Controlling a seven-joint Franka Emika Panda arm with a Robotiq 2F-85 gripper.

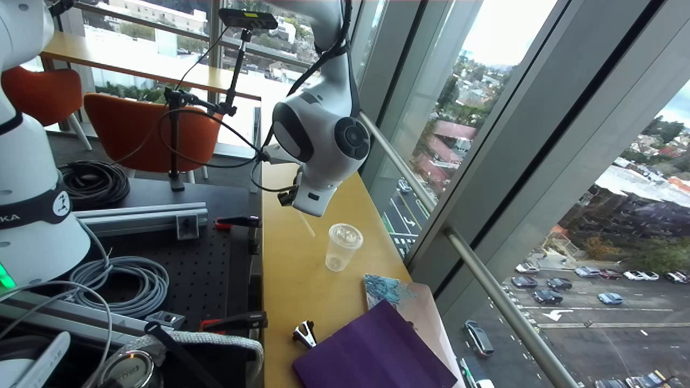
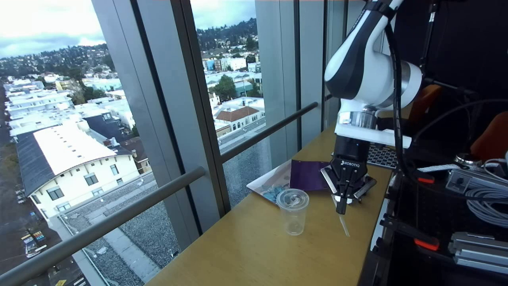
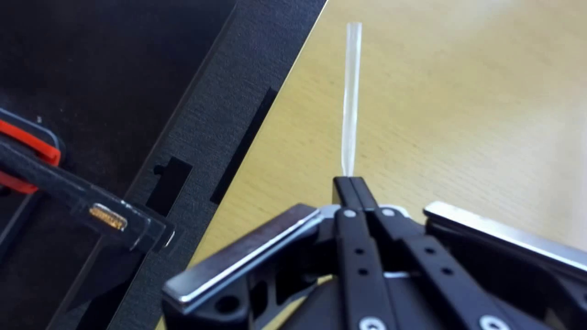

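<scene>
A thin whitish translucent straw [image 3: 351, 99] sticks out from between my fingertips in the wrist view. My gripper is shut on it, the two black fingers side by side. In exterior view 2 the gripper [image 2: 341, 205] hangs over the desk, the straw [image 2: 343, 225] slanting down from it. Part of the straw [image 1: 308, 224] also shows below the arm's hand in exterior view 1, where the fingers are hidden. A clear plastic cup [image 1: 340, 247] with a domed lid stands upright on the desk, apart from the gripper; in exterior view 2 the cup [image 2: 293, 214] is left of it.
A purple folder [image 1: 375, 352] lies partly over a patterned sheet [image 1: 423, 313], with a staple remover [image 1: 304, 333] beside them. Clamps [image 1: 236, 222] sit along the desk's left edge. A metal rail [image 1: 414, 187] runs by the windows. Bare desk surrounds the cup.
</scene>
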